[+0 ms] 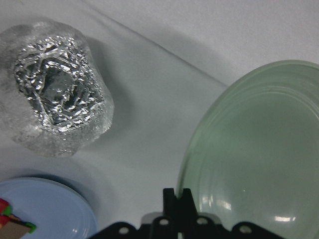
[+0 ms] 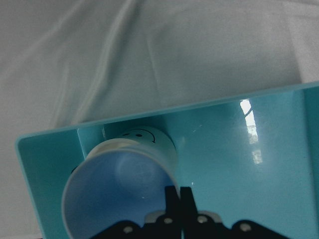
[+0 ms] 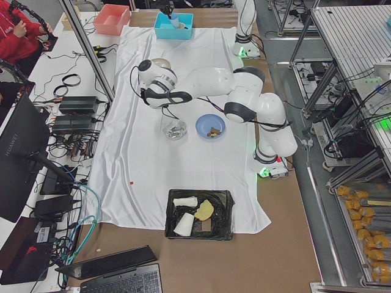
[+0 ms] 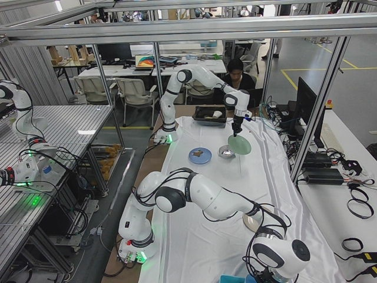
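My left gripper is shut on the rim of a green plate (image 1: 254,144), which hangs tilted in the camera right view (image 4: 240,145). Beside it on the cloth sit a foil bowl (image 1: 57,84) and a blue plate (image 1: 50,211) holding small coloured pieces. A beige plate (image 4: 252,223) is partly hidden behind the right arm. My right gripper has its fingers together on the rim of a blue cup (image 2: 114,194), over a whitish smiley-face cup in the cyan bin (image 2: 239,149).
A black tray (image 3: 200,229) with white and yellow items stands at the table's near end in the camera left view. A pink bin (image 3: 112,19) is on the side bench. The cloth has clear areas.
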